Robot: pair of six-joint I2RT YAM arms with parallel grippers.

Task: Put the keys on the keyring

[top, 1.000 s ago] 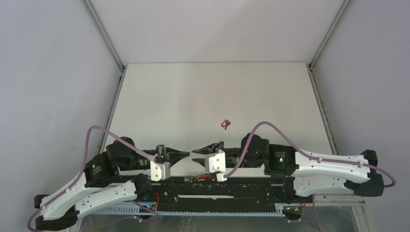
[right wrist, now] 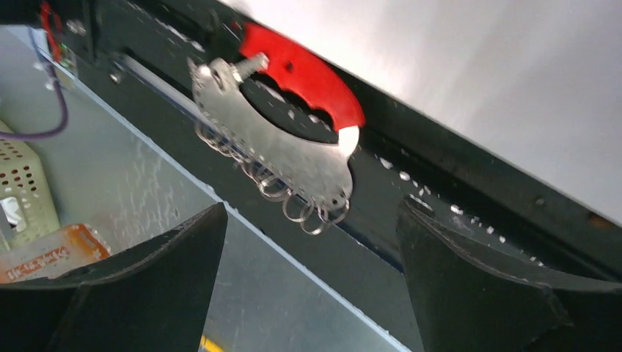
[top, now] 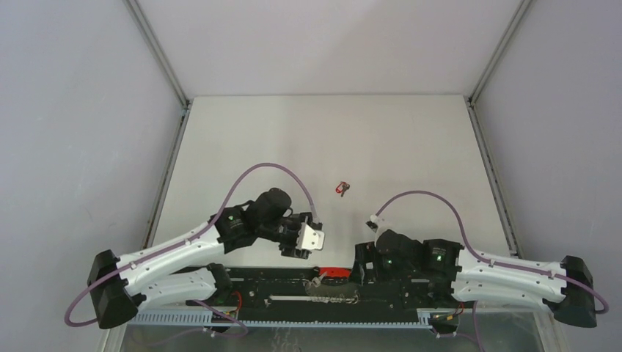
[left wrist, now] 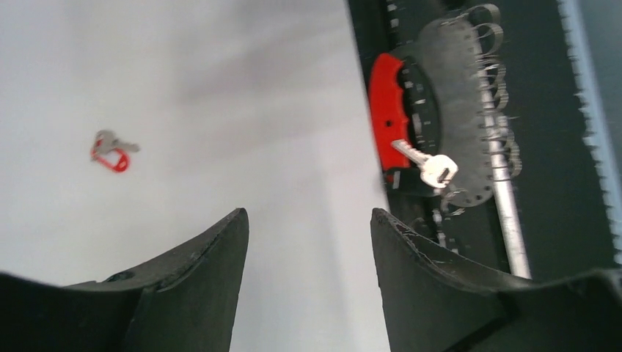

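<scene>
The large keyring (right wrist: 290,143) is a grey metal plate with a red grip (right wrist: 304,77) and several small rings along its edge. It lies on the dark strip at the table's front edge, and a silver key (left wrist: 437,169) is at its grip end. Out on the white table rests a small key (left wrist: 110,141) with a red clip (left wrist: 117,161). My left gripper is open and empty, over the white table left of the keyring. Also open and empty, my right gripper is right of the keyring and apart from it.
A pale rod (left wrist: 510,220) lies along the dark strip (top: 249,297) beside the keyring's rings. At the right wrist view's left edge are a cream basket (right wrist: 22,180) and an orange-labelled container (right wrist: 55,253). Most of the white table (top: 293,132) is clear.
The fingertips faced each other close together; now the grippers are apart, the left farther right, the right drawn back. The keyring shifted nearer the front and slightly right, onto the dark strip.
</scene>
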